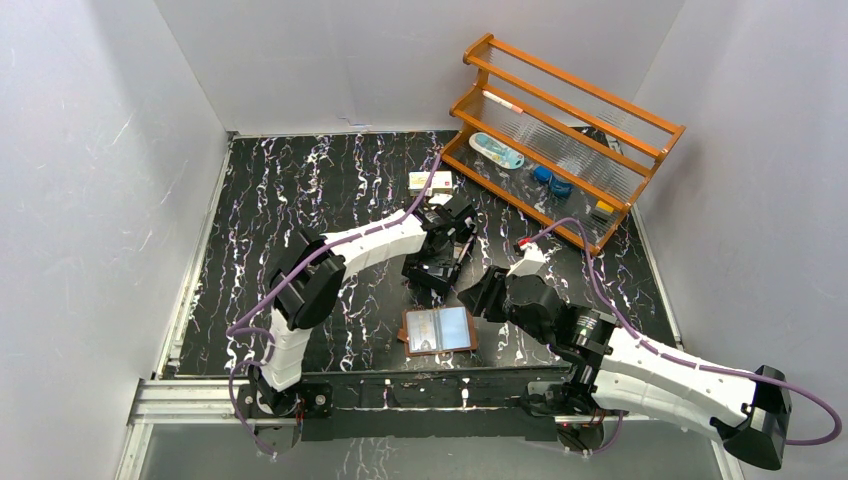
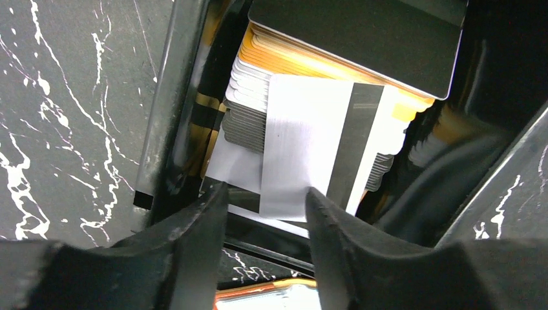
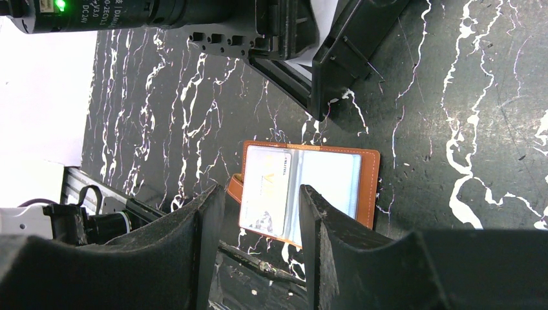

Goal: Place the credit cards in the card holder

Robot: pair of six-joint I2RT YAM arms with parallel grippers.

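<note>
A black box (image 2: pixel 161 129) holds a pile of cards, with a white card with a dark stripe (image 2: pixel 297 142) on top near my left gripper. That gripper's fingertips are part open over this card; whether they touch it, I cannot tell. The brown card holder (image 1: pixel 472 330) lies open on the table below the box, with clear sleeves and a light card in the left one, seen also in the right wrist view (image 3: pixel 368 187). My right gripper hangs open near the holder, nothing visible between its fingers.
A wooden rack (image 1: pixel 560 75) with small items fills the back right. A small pale box (image 1: pixel 420 180) sits behind the card box. The marble table (image 1: pixel 270 190) is clear at the left.
</note>
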